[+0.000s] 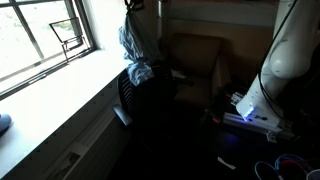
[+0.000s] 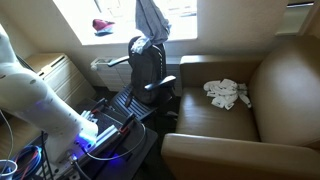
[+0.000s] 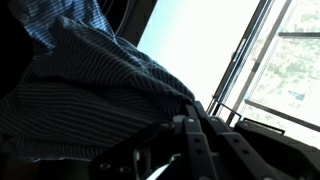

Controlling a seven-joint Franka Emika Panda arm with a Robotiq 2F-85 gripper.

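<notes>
A grey-blue striped cloth fills the left of the wrist view, its corner drawn up to the fingertips. My gripper is shut on that corner. High by the window in exterior view 1, the gripper has the cloth hanging below it. In exterior view 2 the cloth drops to the top of a black office chair, its lower end against the backrest; the gripper is above that frame's top edge.
A brown leather sofa stands right of the chair, with a crumpled white cloth on its seat. The bright window ledge runs beside the chair. A red-and-blue item lies on the ledge. Loose cables are near the robot's base.
</notes>
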